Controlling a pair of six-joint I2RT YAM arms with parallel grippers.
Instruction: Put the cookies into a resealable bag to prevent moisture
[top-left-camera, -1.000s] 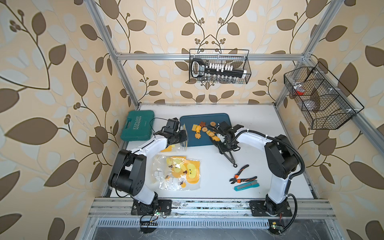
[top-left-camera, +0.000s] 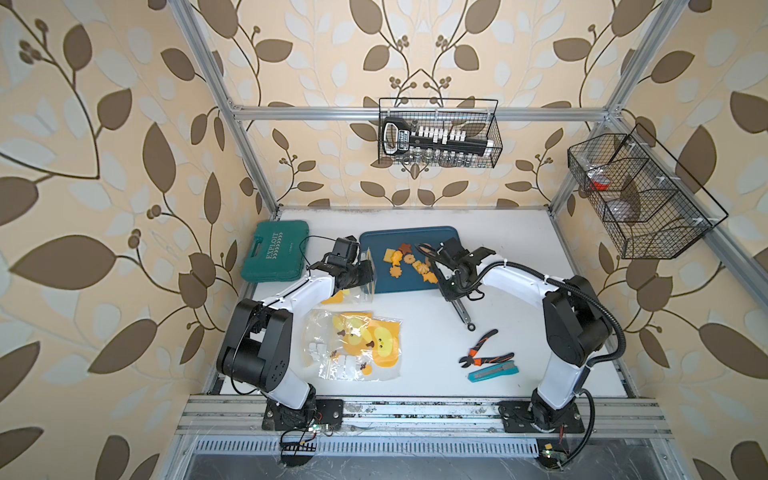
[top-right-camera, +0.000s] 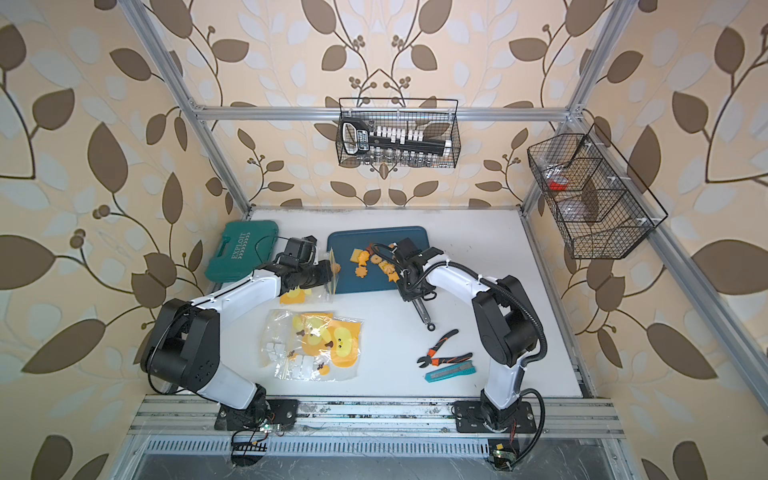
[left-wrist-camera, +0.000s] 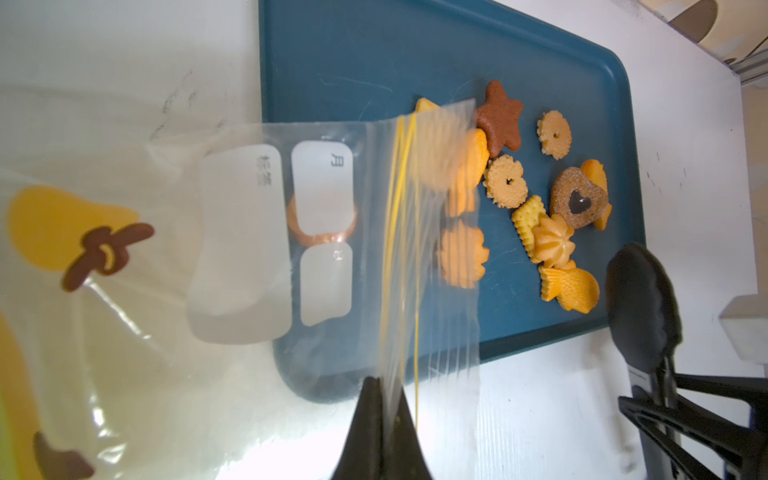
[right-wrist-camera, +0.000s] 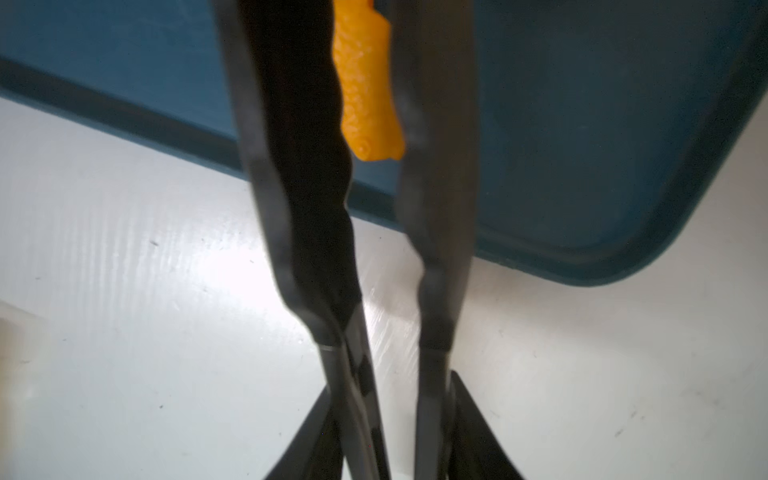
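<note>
My left gripper is shut on the edge of a clear resealable bag with yellow zipper lines. The bag's mouth overlaps the left of the blue tray. A round cookie shows through the film; I cannot tell whether it lies inside. Several cookies rest on the tray. My right gripper is shut on black-tipped tongs, whose tips reach over the tray's right part. In the right wrist view, an orange fish cookie appears between the tong arms; whether they grip it cannot be told.
A second printed bag lies flat in front of the left arm. Pliers and a teal cutter lie front right. A green case stands at the left. The table's back right corner is clear.
My right gripper and the tongs have shifted slightly toward the back, and the tong tips now cover cookies at the tray's back right. The left arm and the bag have stayed still.
</note>
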